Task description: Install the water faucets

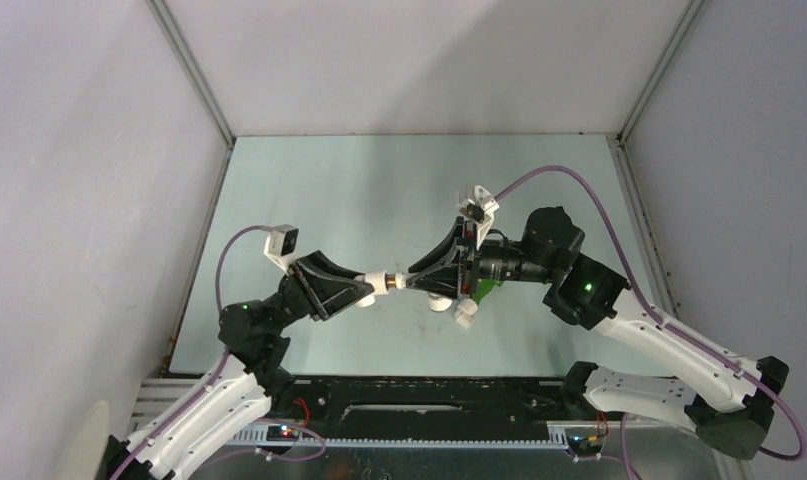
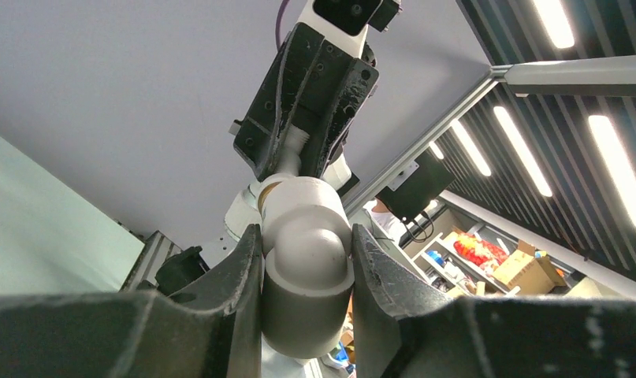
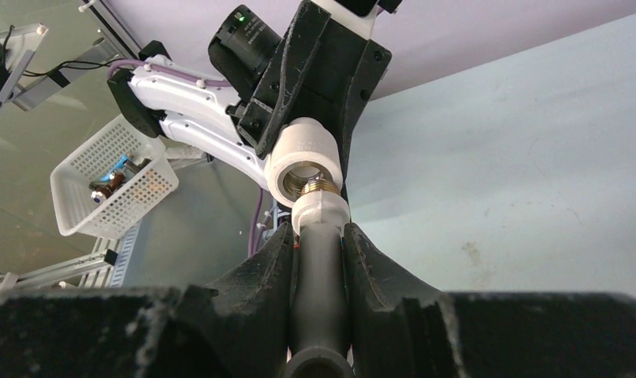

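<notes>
A white elbow pipe fitting (image 2: 306,264) sits between the fingers of my left gripper (image 1: 369,285), which is shut on it. Its threaded socket (image 3: 299,175) faces the faucet. My right gripper (image 1: 419,277) has its fingers around the stem of a white faucet (image 3: 321,209); whether they press on it or stand slightly loose, I cannot tell. The brass thread (image 1: 394,282) lies at the socket's mouth, seemingly a little off-centre and partly in view. Below the right gripper hang a white ribbed faucet part (image 1: 439,303) and a green piece (image 1: 487,288).
The pale table (image 1: 309,190) is clear behind both arms. A white basket (image 3: 113,185) holding several metal fittings stands off the table in the right wrist view. Walls enclose the left, right and back.
</notes>
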